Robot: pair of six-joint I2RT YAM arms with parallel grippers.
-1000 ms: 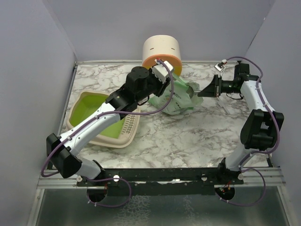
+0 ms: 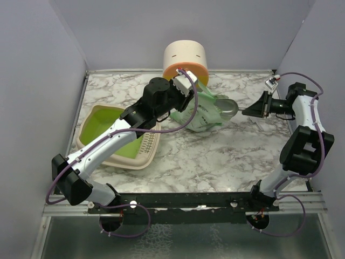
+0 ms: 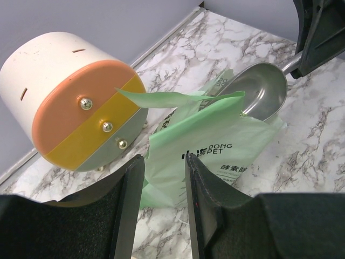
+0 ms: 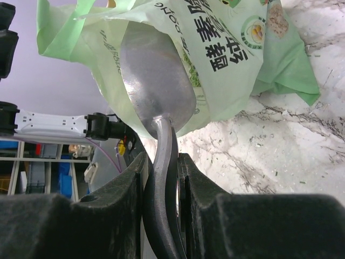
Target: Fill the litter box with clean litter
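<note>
A green litter bag (image 2: 202,113) lies open at the table's middle back, its top flaps loose. My right gripper is shut on the handle of a metal scoop (image 4: 153,81), whose bowl is partly inside the bag's mouth on its right side. My left gripper hangs above the bag's left part in the top view, pointing at it in its wrist view; whether its fingers hold anything is not clear, and they stand close together with a small gap. The litter box (image 2: 148,151), beige with a green inside, sits at the left, partly under the left arm.
A cream cylinder (image 2: 184,54) with an orange face stands at the back behind the bag. The front middle and right of the marble table (image 2: 221,162) are clear. Grey walls bound the left, back and right.
My right gripper has moved to the right with the scoop, drawing its bowl partly out of the bag. The left arm has stayed nearly still.
</note>
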